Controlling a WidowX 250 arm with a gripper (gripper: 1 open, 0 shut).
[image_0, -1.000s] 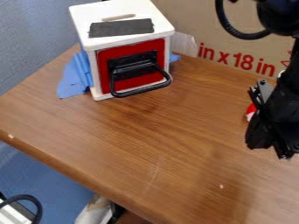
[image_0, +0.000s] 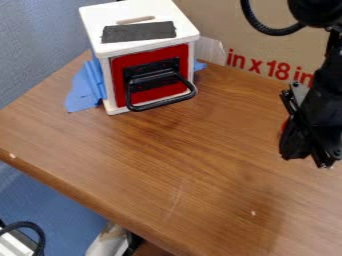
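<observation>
My black gripper (image_0: 305, 135) hangs at the right edge of the camera view, over the wooden table (image_0: 174, 180); whether its fingers are open or shut is unclear. A small red object, mostly hidden, sits behind it. At the back left stands a white toy oven (image_0: 140, 19) with a red front and a black handle (image_0: 162, 100), a dark pad (image_0: 139, 31) on its top.
A blue cloth (image_0: 84, 92) lies beside and behind the oven. A cardboard box (image_0: 247, 35) stands along the back. The middle and front of the table are clear; its left edge runs diagonally, with blue floor below.
My gripper has shifted slightly up at the right edge. The oven and cloth have not moved.
</observation>
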